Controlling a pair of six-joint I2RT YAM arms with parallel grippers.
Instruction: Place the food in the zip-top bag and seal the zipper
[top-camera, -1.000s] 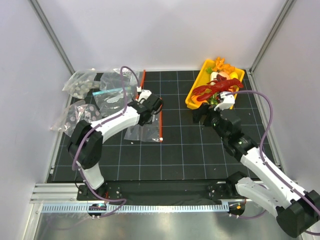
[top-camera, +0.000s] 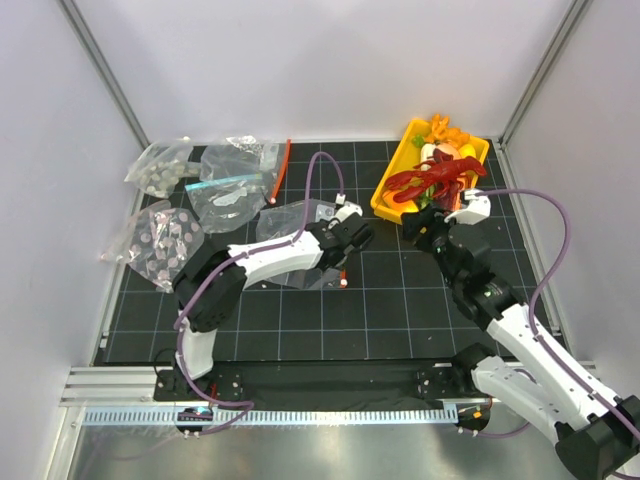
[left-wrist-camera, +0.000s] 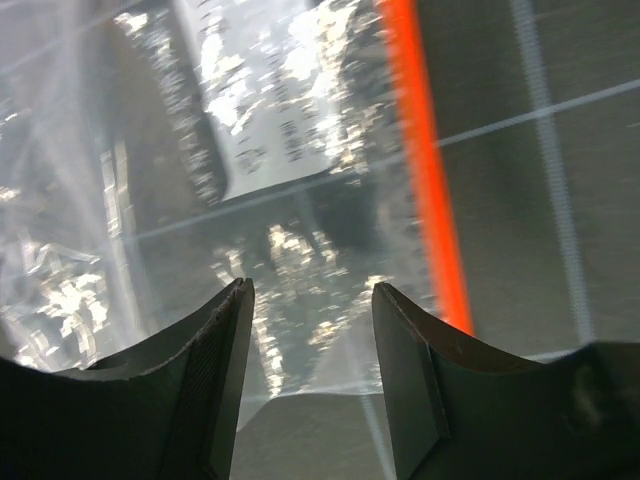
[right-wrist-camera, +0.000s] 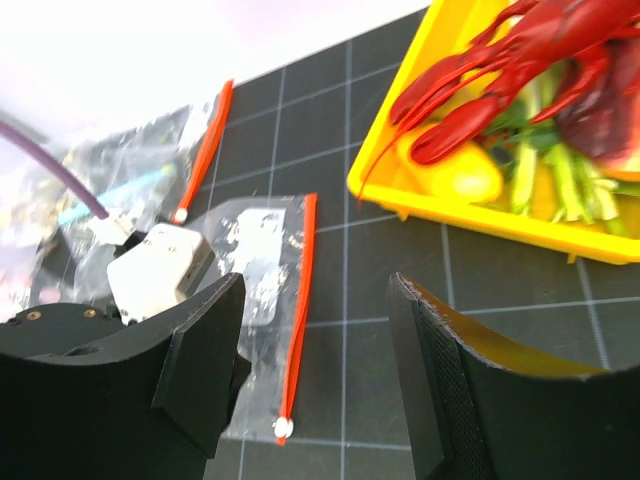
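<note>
A clear, flat zip top bag (top-camera: 285, 222) with an orange zipper strip (right-wrist-camera: 302, 320) along its right edge lies on the dark tiled mat, partly hidden by my left arm in the top view. My left gripper is over this bag, fingers apart, the plastic seen below and between them. The yellow tray (top-camera: 399, 166) holds the food: a red lobster (top-camera: 436, 177), an orange item (top-camera: 440, 128) and green vegetables (right-wrist-camera: 570, 180) among others. Just in front of the tray's near left corner, my right gripper stands open and empty.
Other bags lie to the left: an empty-looking one with a blue strip (top-camera: 228, 190) and two with pale pieces inside (top-camera: 160, 178). Another orange strip (top-camera: 283, 172) lies behind the working bag. Bare mat (top-camera: 385, 310) stretches across the front and middle.
Over the last second the bag has shifted right along with my left gripper, which has lately moved a little further. My right gripper went slightly right.
</note>
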